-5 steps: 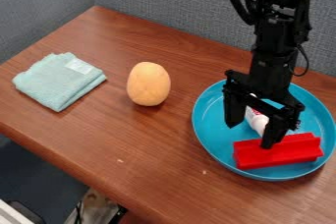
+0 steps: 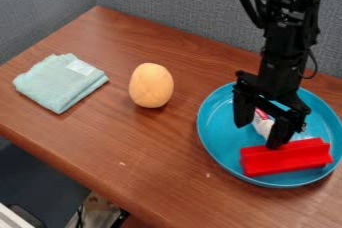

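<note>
My black gripper [image 2: 261,122] is low over the blue plate [image 2: 225,140] at the right, its fingers spread above and around a small white-and-red item [image 2: 262,124]. One finger reaches down to the red block [image 2: 294,155] lying at the plate's front; whether it touches is unclear. The gripper body partly hides the white item, and I cannot tell whether anything is held.
An orange egg-shaped object [image 2: 151,85] stands on the wooden table [image 2: 134,152] left of the plate. A folded pale cloth [image 2: 59,82] lies at the far left. The table's front is clear. A grey wall runs behind.
My gripper has shifted very slightly to the right; the objects look almost unchanged.
</note>
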